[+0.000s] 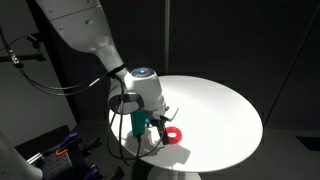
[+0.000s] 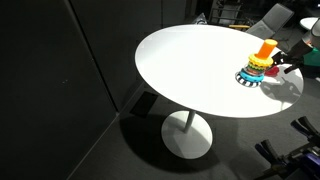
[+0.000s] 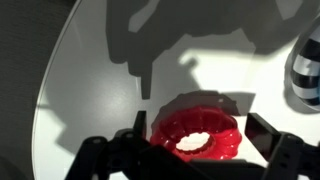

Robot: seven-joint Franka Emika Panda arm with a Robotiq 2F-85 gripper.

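A red ring (image 3: 168, 130) with a ridged edge lies flat on the white round table (image 3: 85, 75). In the wrist view it sits between the fingers of my open gripper, one finger to each side and nothing gripped. The exterior view shows the gripper (image 1: 157, 129) low over the table, just left of the red ring (image 1: 179, 135). From the other side, a stack of coloured rings (image 2: 259, 63) topped by an orange piece (image 2: 265, 47) stands next to the red ring (image 2: 273, 71).
A black-and-white striped piece (image 3: 306, 72) at the stack's base stands to the right of the gripper in the wrist view. The table's edge curves close by on the left. Much of the tabletop (image 2: 190, 60) is bare.
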